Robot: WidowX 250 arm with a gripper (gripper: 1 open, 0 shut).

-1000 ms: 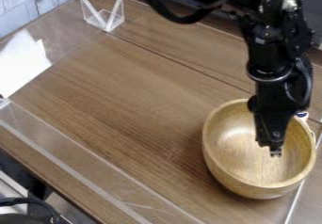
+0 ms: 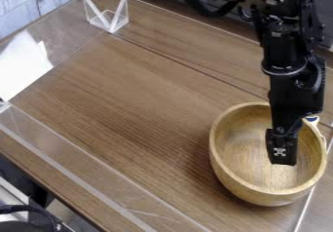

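A round wooden bowl (image 2: 240, 163) rests on the right side of the wooden table. My black gripper (image 2: 281, 146) reaches down from the upper right, its tip inside or just over the bowl. It is open, and I can make out nothing held in it. A small white object shows behind the bowl's right rim, partly hidden by the gripper.
A clear acrylic stand (image 2: 108, 17) is at the back left, and a white sheet (image 2: 19, 65) lies at the left edge. Clear strips run along the table's edges. A dark cable shows at the lower left. The middle of the table is free.
Over the last second my gripper has turned and shifted slightly at the bowl, its tip staying at about the same place in the view. The bowl has not visibly moved.
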